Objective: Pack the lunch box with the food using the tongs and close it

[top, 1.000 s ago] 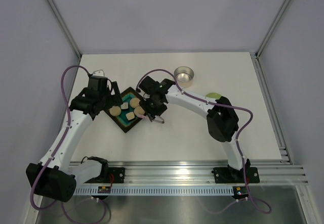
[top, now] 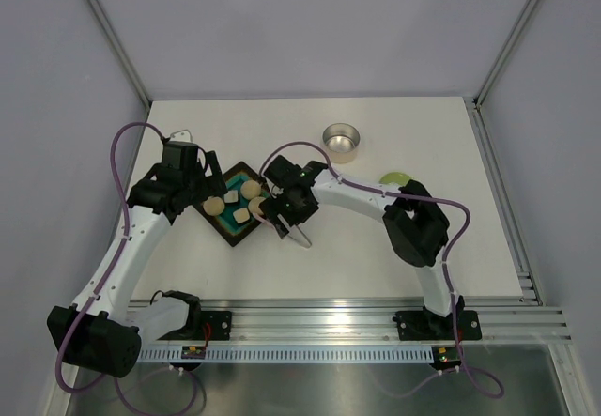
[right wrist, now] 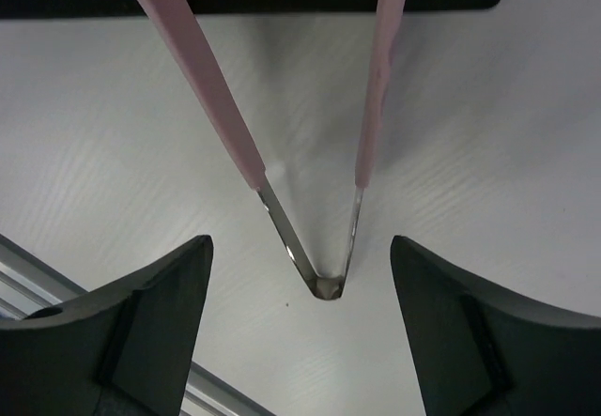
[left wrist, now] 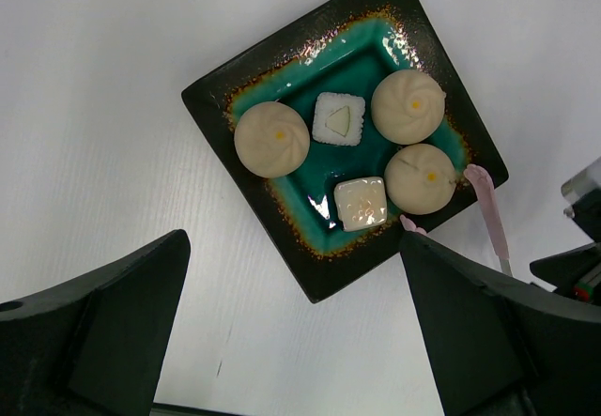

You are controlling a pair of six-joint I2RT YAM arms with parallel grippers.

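Observation:
A dark square plate (left wrist: 211,106) with a teal centre holds several pleated buns (left wrist: 271,139), a rice piece with a green mark (left wrist: 338,118) and a glossy pale cube (left wrist: 360,203). Pink-tipped metal tongs (right wrist: 376,97) lie at the plate's edge, tips toward it, bend on the table. My right gripper hangs over the tongs' bend, open, fingers either side of it, apparently not touching. My left gripper is open above and beside the plate, nothing between its fingers.
A steel pot (top: 341,144) stands at the back right. A green round item (top: 395,178) is partly hidden behind the right arm. The front right of the table is clear; a metal rail (top: 338,305) runs along the front edge.
My right gripper has shifted toward the front of the table, over the tongs. The tongs' bend end shows a little differently in top view. The left arm has stayed still.

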